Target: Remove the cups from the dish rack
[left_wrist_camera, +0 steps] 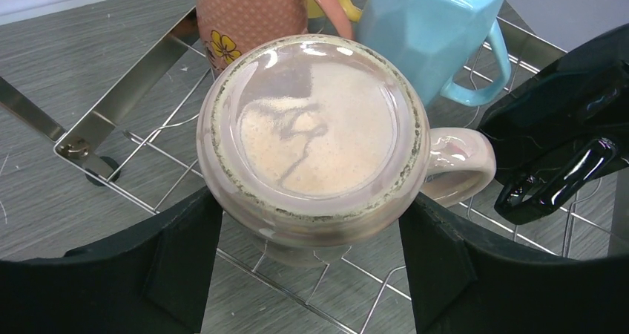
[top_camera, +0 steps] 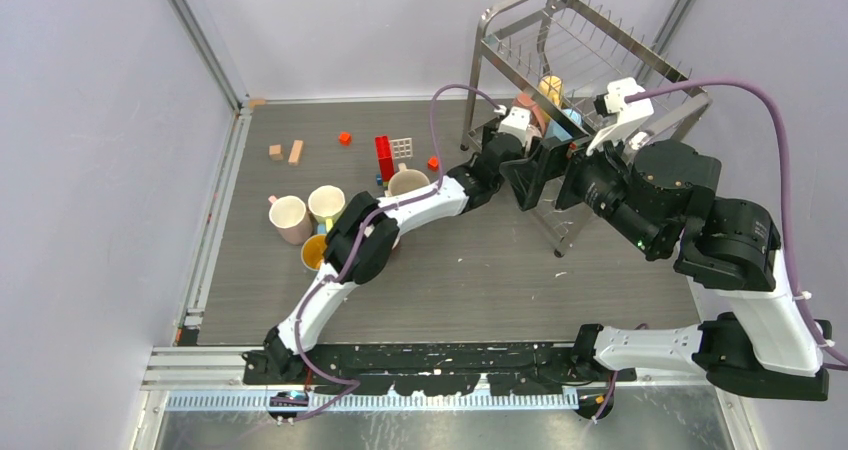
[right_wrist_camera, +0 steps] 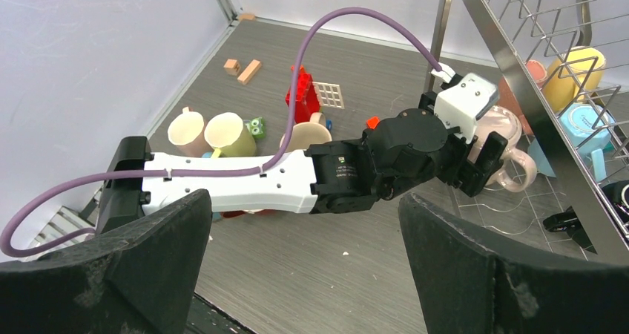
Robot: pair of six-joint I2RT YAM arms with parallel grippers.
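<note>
My left gripper has its fingers either side of a pale upside-down mug on the lower wire rack; whether they touch it I cannot tell. Behind it stand a coral flowered mug and a light-blue mug, with a yellow mug farther back and a black mug to the right. My right gripper is held high in front of the rack, open, with nothing between its fingers.
Several mugs stand on the floor left of my left arm, near red blocks and wooden blocks. The floor in front of the rack is clear. The rack's metal frame rises beside my left gripper.
</note>
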